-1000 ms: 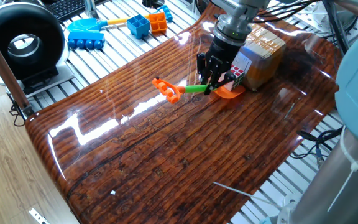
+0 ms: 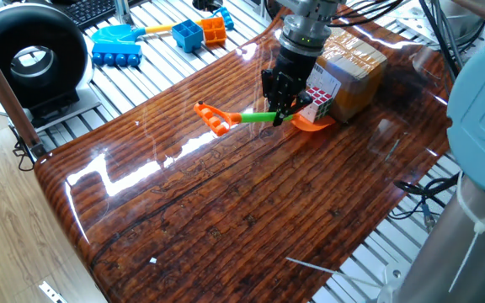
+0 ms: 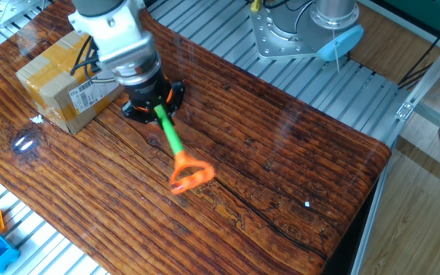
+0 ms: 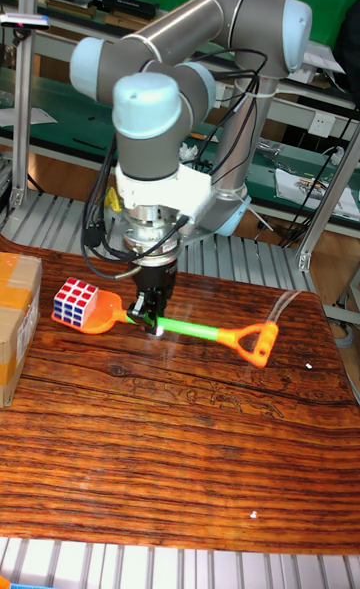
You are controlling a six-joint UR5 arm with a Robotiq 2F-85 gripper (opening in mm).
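Note:
A toy shovel with a green shaft [image 4: 192, 329], an orange handle [image 4: 256, 344] and an orange scoop [image 4: 104, 314] is held across the table by my gripper [image 4: 152, 322], whose black fingers are closed around the shaft near the scoop. A Rubik's cube [image 4: 76, 303] with red, white and blue faces rests on the scoop. Beside the cardboard box [image 2: 352, 71] in exterior view 1, the cube [image 2: 318, 103] shows behind my gripper. In exterior view 2 the handle [image 3: 193, 177] points toward the table's middle, while the arm hides the cube and most of the scoop.
Close by the scoop stands the taped cardboard box [image 3: 56, 84]. Blue and orange toy blocks [image 2: 188, 35] and a blue shovel [image 2: 120, 34] lie on the slatted bench past the table edge. Most of the wooden table [image 2: 251, 219] is bare.
Over the last second my gripper and the shovel shifted slightly left in exterior view 1, and the shaft turned a little flatter. Over the last second, my gripper and the shovel have moved slightly to the left in exterior view 1.

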